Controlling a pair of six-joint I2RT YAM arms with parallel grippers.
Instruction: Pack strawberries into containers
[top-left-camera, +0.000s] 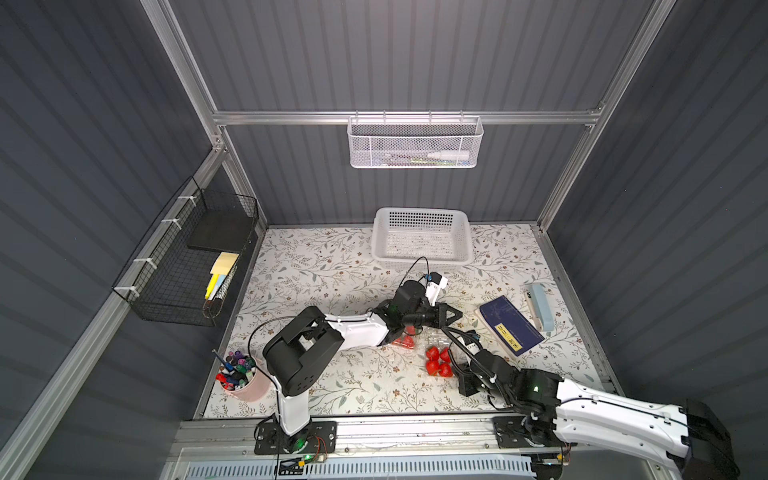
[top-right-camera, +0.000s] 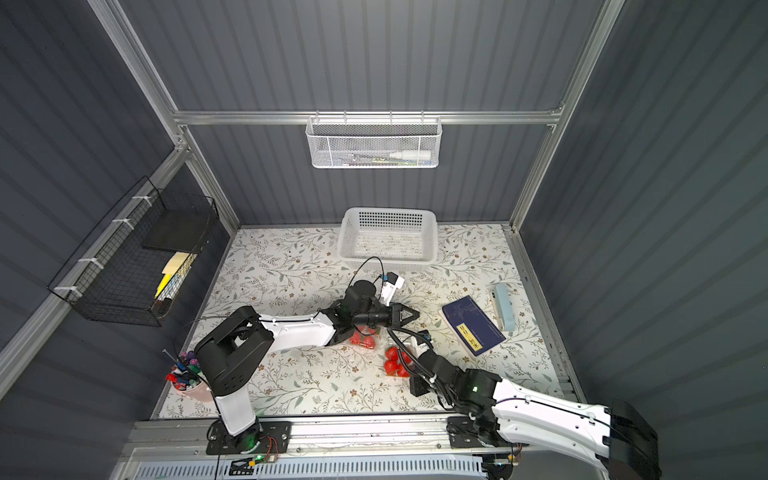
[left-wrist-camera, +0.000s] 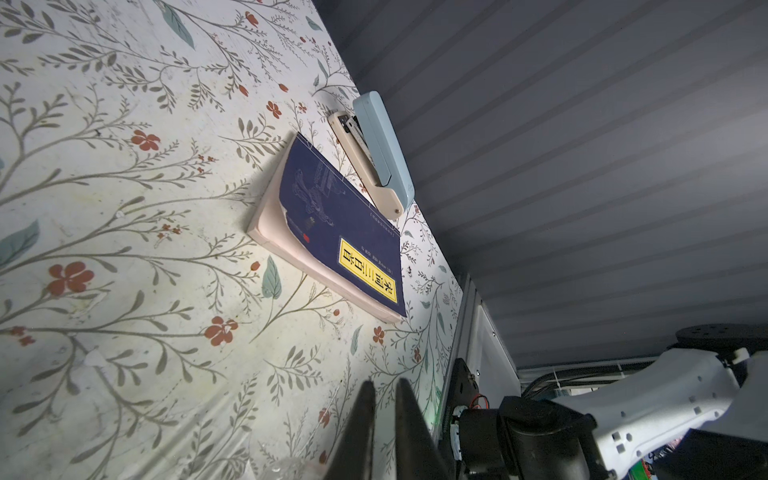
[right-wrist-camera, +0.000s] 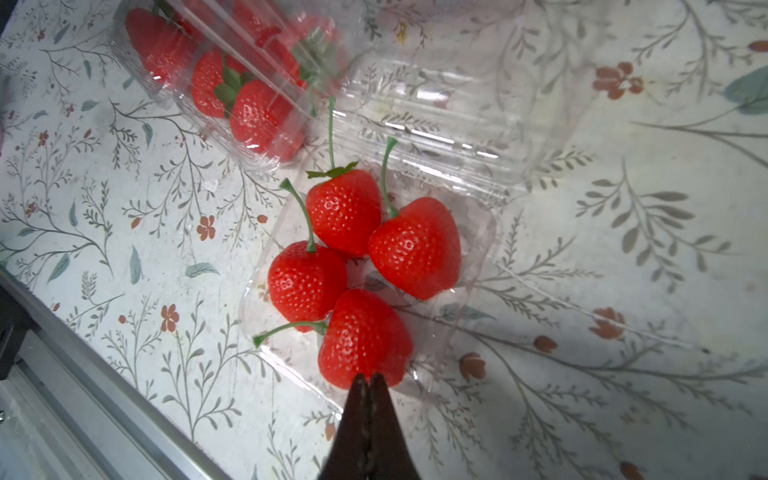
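A clear container (right-wrist-camera: 264, 300) stands unlidded on the table with several red strawberries (right-wrist-camera: 344, 212) in its base. Its transparent lid (right-wrist-camera: 448, 96) is folded back on the far side. Several more strawberries fill a second clear container (right-wrist-camera: 168, 92), which shows as closed, beside it; my left arm partly covers it from above. In the right wrist view my right gripper is shut, its tips over the front edge of the unlidded container, nothing showing between them. My left gripper is part open and empty, above the lid's area; a bit of clear plastic shows low beside it.
A blue book (top-left-camera: 510, 325) and a stapler (top-left-camera: 541, 307) lie to the right. An empty white basket (top-left-camera: 422, 261) stands at the back, a pink pen cup (top-left-camera: 254, 389) at front left. My two grippers are close together; the left table area is otherwise free.
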